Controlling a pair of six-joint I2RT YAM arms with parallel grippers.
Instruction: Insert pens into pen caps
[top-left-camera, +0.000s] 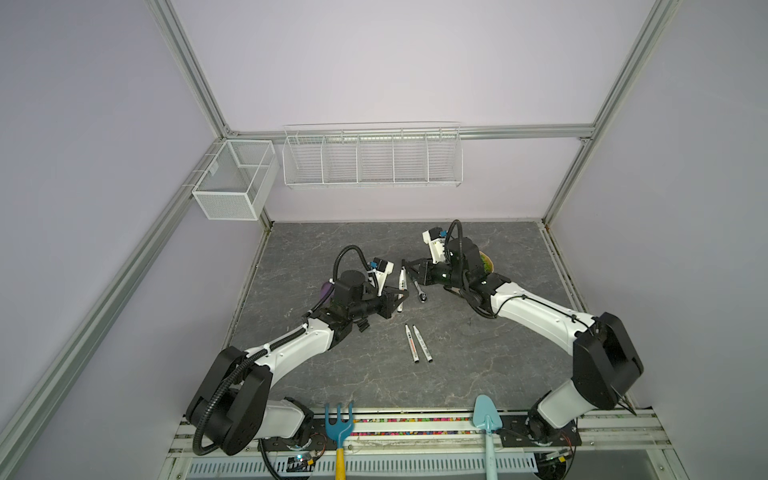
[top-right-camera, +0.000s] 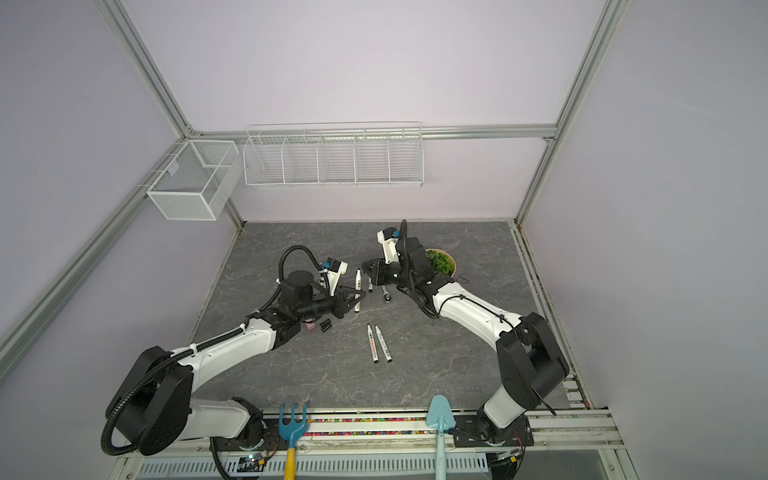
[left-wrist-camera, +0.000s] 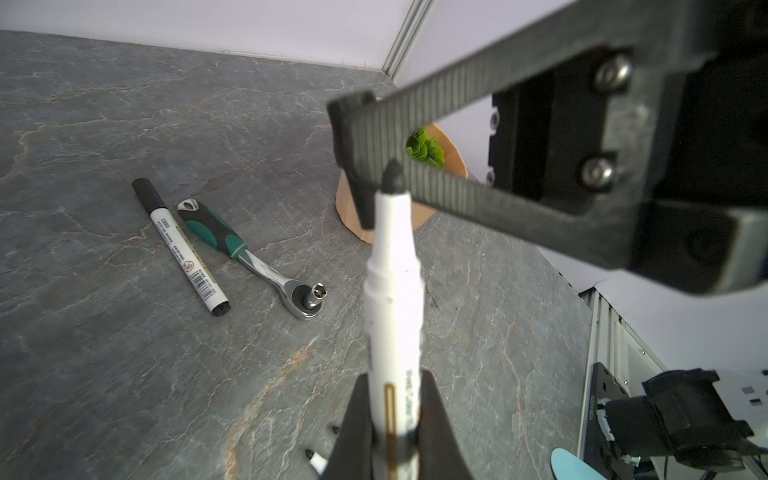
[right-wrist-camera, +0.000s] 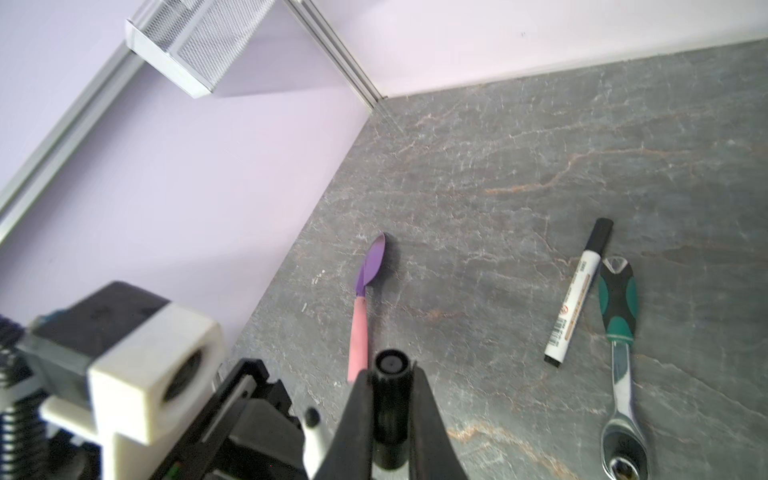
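In the left wrist view my left gripper is shut on an uncapped white pen (left-wrist-camera: 392, 320), held upright with its black tip up. Just behind that tip is the black frame of my right gripper. In the right wrist view my right gripper is shut on a black pen cap (right-wrist-camera: 392, 392); the uncapped pen's tip (right-wrist-camera: 312, 420) appears to its lower left, apart from it. A capped marker (left-wrist-camera: 180, 252) lies on the table. Two more pens (top-left-camera: 412, 344) lie nearer the front, and small black pieces (top-right-camera: 325, 325), probably caps, lie beside the left gripper.
A ratchet wrench (right-wrist-camera: 620, 360) lies beside the capped marker. A purple and pink spoon (right-wrist-camera: 357, 328) lies to the left. A pot with green plant (top-right-camera: 440, 261) stands behind the right arm. Wire baskets (top-left-camera: 372, 156) hang on the walls. The back table is clear.
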